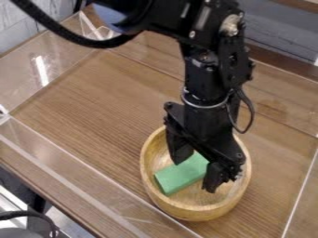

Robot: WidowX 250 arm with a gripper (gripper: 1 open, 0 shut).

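A round tan bowl [196, 206] stands on the wooden surface at the lower middle, holding a green block [179, 174] that lies at an angle inside it. My black gripper [203, 160] hangs over the bowl from above, open, its fingers on either side of the space by the block's upper right end. The arm hides part of the bowl and block. Whether the fingers touch the block cannot be told.
The wooden table [87, 121] is bare to the left and right of the bowl. A clear edge strip runs along the lower left, and a grey wall stands at the back.
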